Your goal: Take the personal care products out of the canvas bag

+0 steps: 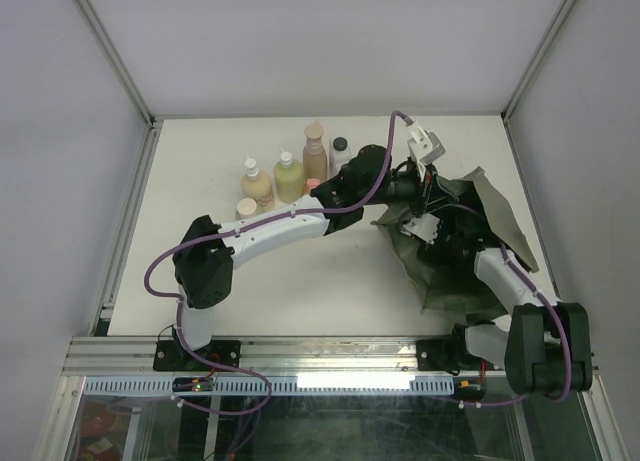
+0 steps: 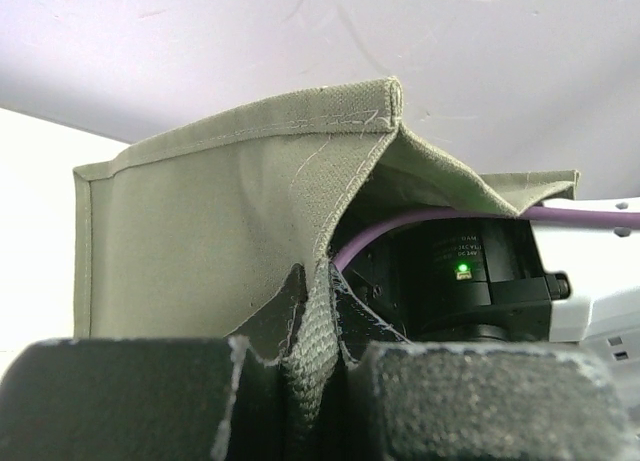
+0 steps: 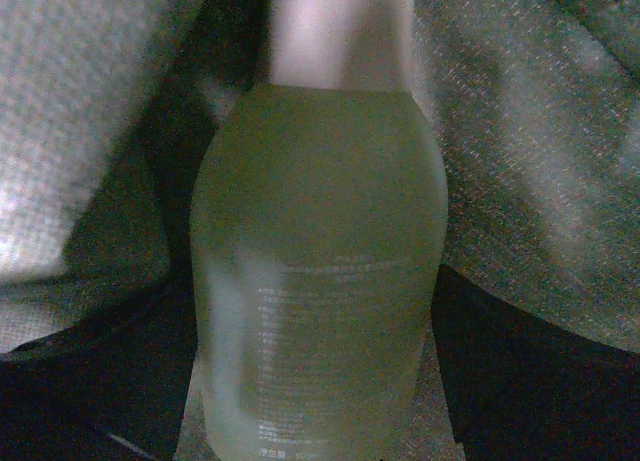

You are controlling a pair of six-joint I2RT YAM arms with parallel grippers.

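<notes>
The green canvas bag [image 1: 465, 296] stands at the right of the table, its mouth spread. My left gripper is shut on a fold of the bag's rim [image 2: 345, 171]. My right arm reaches inside the bag, its fingertips hidden in the top view. In the right wrist view, a pale green bottle [image 3: 320, 221] with a light cap lies between the part-open fingers of my right gripper. Those fingers stand close along both its sides; whether they press on it is too dark to tell.
Several products stand at the back of the table, among them a tan pump bottle [image 1: 258, 187], a green pump bottle [image 1: 289, 178], a brown bottle [image 1: 314, 156] and a round jar [image 1: 247, 209]. The table's front middle [image 1: 320, 291] is clear. My left arm crosses above it.
</notes>
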